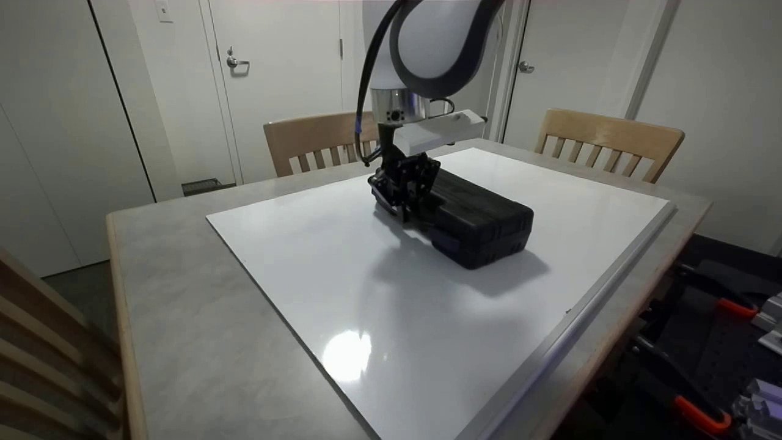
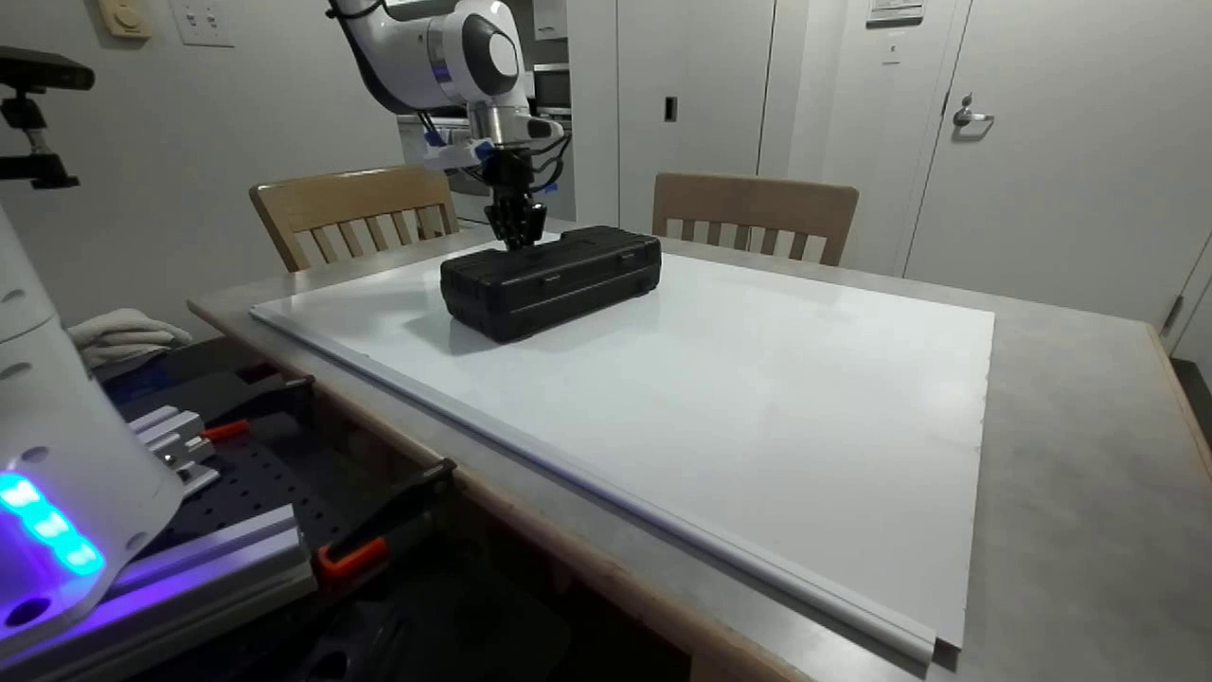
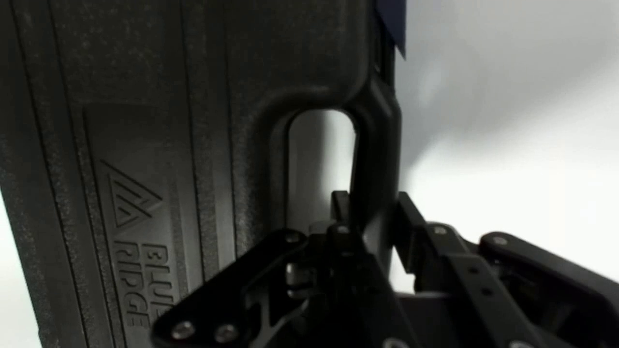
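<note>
A black hard case (image 1: 480, 212) marked "Blue Ridge" lies flat near the back of the white board; whether it touches the board or hovers slightly is hard to tell. Its long hinge side shows in the second exterior view, where the case (image 2: 557, 284) hides part of my gripper. Seen from the wrist, one finger (image 3: 341, 206) dips into the handle opening and the other finger (image 3: 409, 226) stands outside the bar. Between them is the handle (image 3: 377, 168), with my gripper shut on it.
The white board (image 1: 308, 256) is otherwise bare, with a raised rail (image 2: 636, 511) along one edge. Wooden chairs (image 2: 756, 210) stand around the table. Orange-tipped clamps (image 1: 704, 414) are beside the robot's base.
</note>
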